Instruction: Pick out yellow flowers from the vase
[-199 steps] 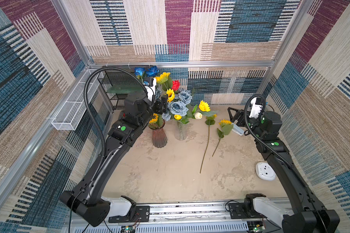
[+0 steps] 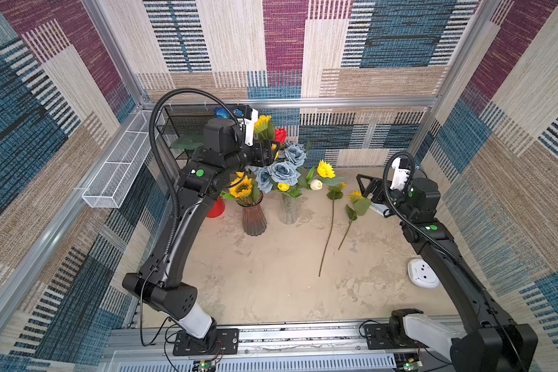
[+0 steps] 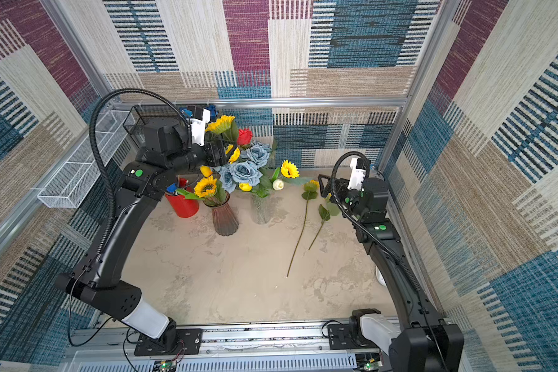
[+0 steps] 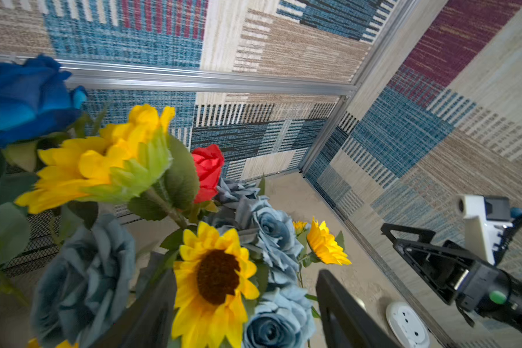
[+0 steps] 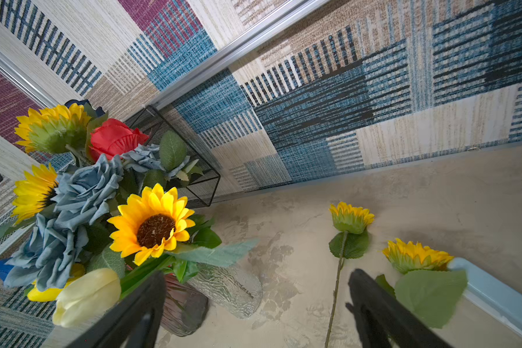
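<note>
My left gripper [image 2: 269, 152] is over the bouquet, fingers apart at a yellow sunflower [image 4: 214, 278]; another sunflower [image 4: 98, 165] and red rose [image 4: 208, 168] sit higher. The flowers stand in a clear glass vase [image 2: 288, 207] and brown vase [image 2: 254, 220]. A sunflower [image 5: 150, 226] faces outward on the bouquet's right side. My right gripper [image 2: 369, 189] stands open to the right of the vases, nothing between its fingers.
Two sunflower stems [image 3: 300, 235] lie on the bare table [image 2: 279, 279] right of the vases. A red container [image 3: 186, 203] stands left, wire baskets [image 2: 114, 170] at the left wall, a white socket block [image 2: 422, 271] front right.
My left gripper has risen and moved slightly right over the bouquet. The right gripper has shifted a little to the left.
</note>
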